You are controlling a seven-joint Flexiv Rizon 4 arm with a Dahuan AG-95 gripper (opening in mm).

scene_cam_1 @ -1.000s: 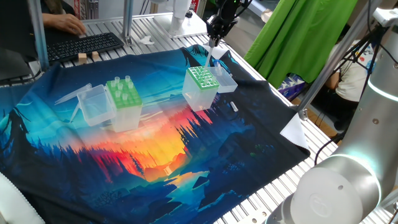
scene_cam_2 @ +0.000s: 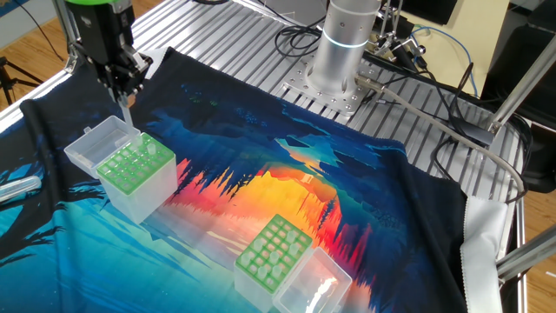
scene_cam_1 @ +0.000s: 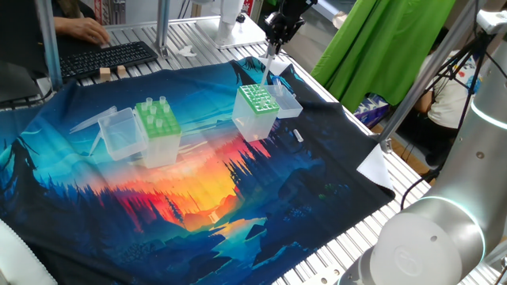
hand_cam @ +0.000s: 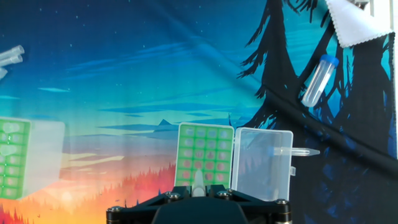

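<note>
My gripper [scene_cam_1: 273, 49] is shut on a long translucent pipette tip [scene_cam_2: 127, 115], which hangs point down. In the wrist view the tip [hand_cam: 198, 182] shows between the fingers, over the near end of a green-topped rack [hand_cam: 204, 149]. The tip's lower end is close to the edge of that rack's top [scene_cam_2: 136, 163]; whether it is inside a hole, I cannot tell. The rack's clear lid [hand_cam: 264, 163] stands open at its side. A second green-topped rack [scene_cam_1: 158, 119] has several tips standing up in it, and its clear lid [scene_cam_1: 123, 133] is open too.
Loose clear tips [scene_cam_1: 93, 119] lie beside the second rack. A blue-capped tube [hand_cam: 320, 81] rests on the dark part of the printed cloth [hand_cam: 143, 81]. Another tip [hand_cam: 305, 152] lies by the first rack's lid. The cloth between the racks is clear.
</note>
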